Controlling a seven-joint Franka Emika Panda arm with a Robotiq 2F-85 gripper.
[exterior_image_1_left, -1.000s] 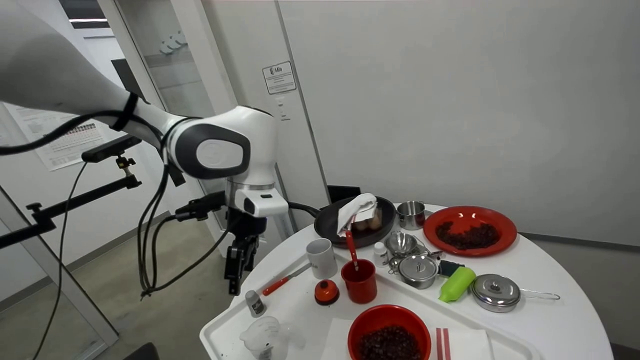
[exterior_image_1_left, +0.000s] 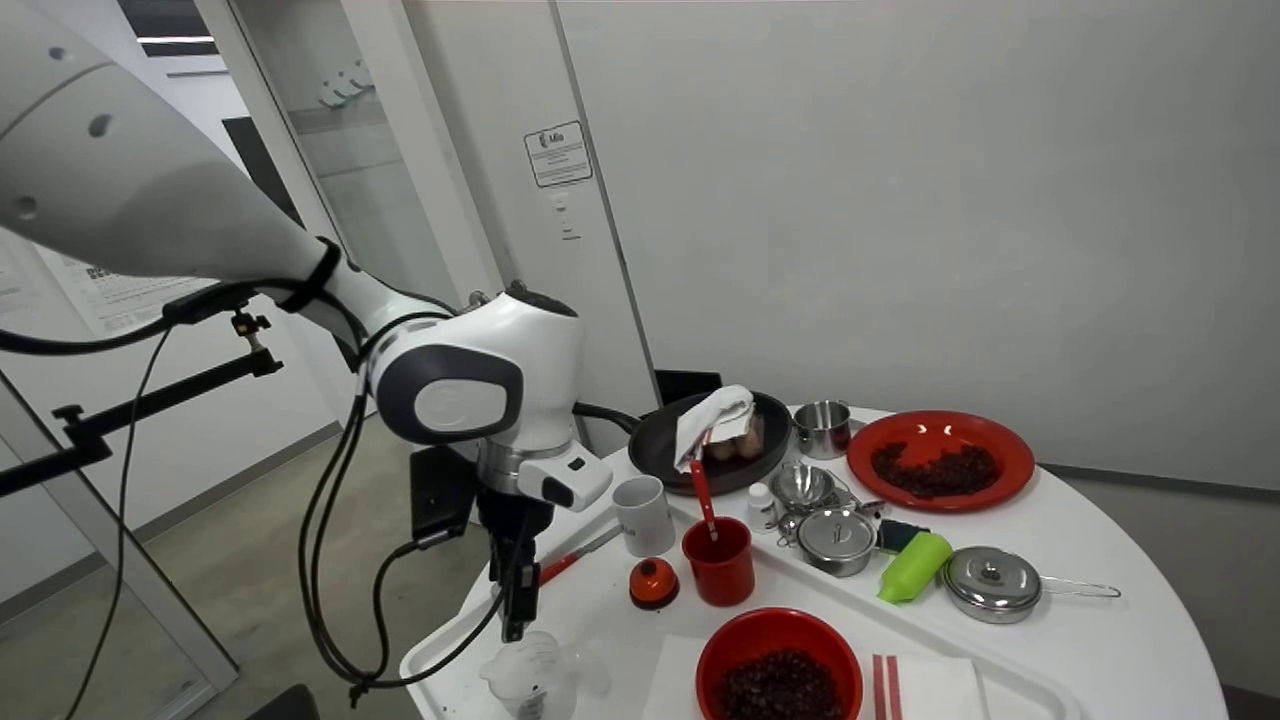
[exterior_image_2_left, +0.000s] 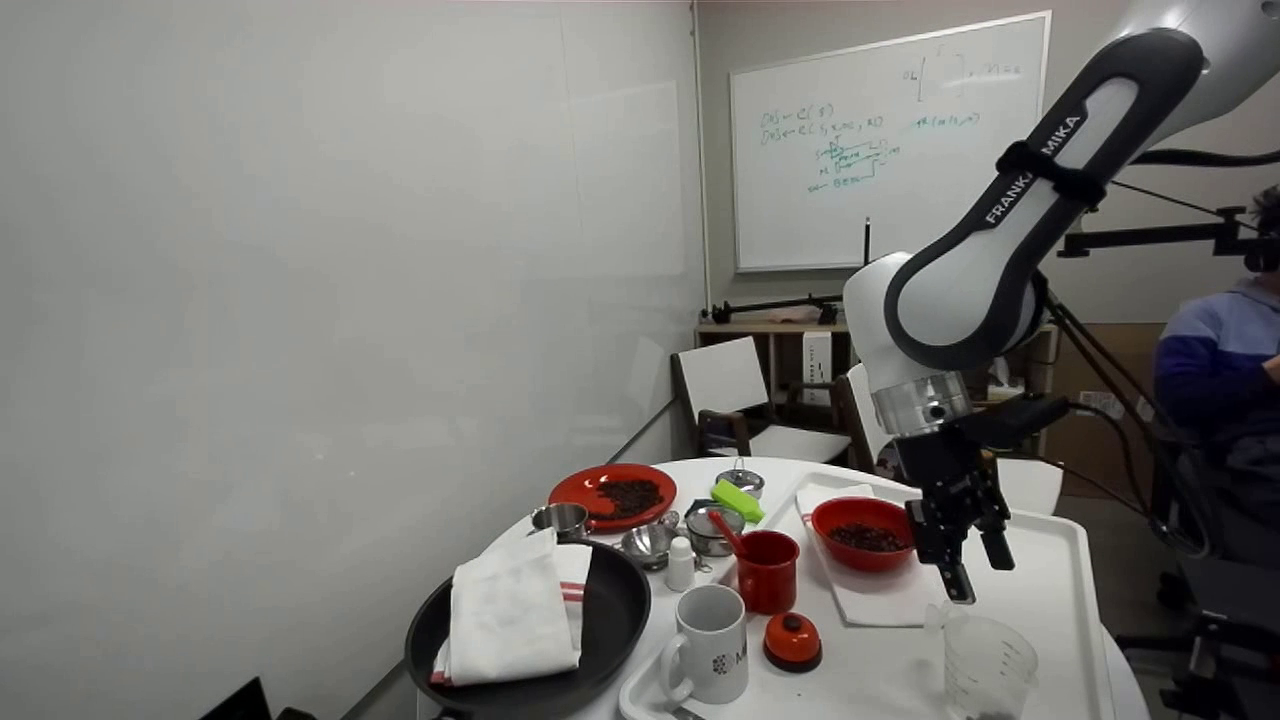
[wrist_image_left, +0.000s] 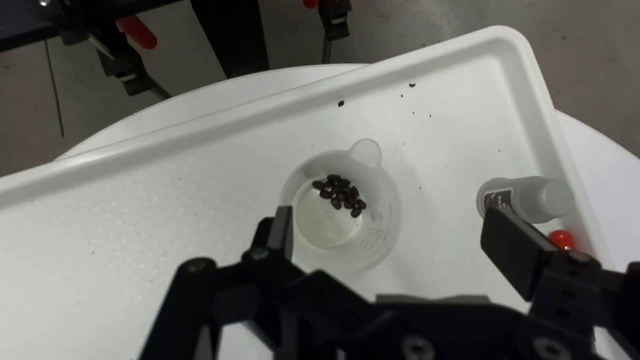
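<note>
My gripper hangs open over the white tray (wrist_image_left: 150, 222), its two fingers wide apart and nothing between them. Below it, nearer the left finger (wrist_image_left: 280, 234) in the wrist view, stands a clear measuring cup (wrist_image_left: 379, 231) with several dark beans (wrist_image_left: 342, 193) at its bottom. By the right finger (wrist_image_left: 514, 252) is a small grey-capped bottle (wrist_image_left: 528, 198), partly covered by that finger. In exterior view 1 the gripper hides this bottle. Exterior view 2 shows the cup (exterior_image_2_left: 990, 660) just below the fingers.
A red bowl of beans (exterior_image_1_left: 780, 666), red mug (exterior_image_1_left: 720, 570), orange-topped call bell (exterior_image_1_left: 654, 583) and white mug (exterior_image_1_left: 644, 516) stand on the tray. Beyond them are a frying pan (exterior_image_2_left: 618, 624), metal pots and a red plate (exterior_image_1_left: 1002, 450). Dark crumbs dot the tray near the cup.
My arm has come lower and to the right in exterior view 1. The gripper now blocks the small bottle that was in plain sight; objects on the tray look unmoved.
</note>
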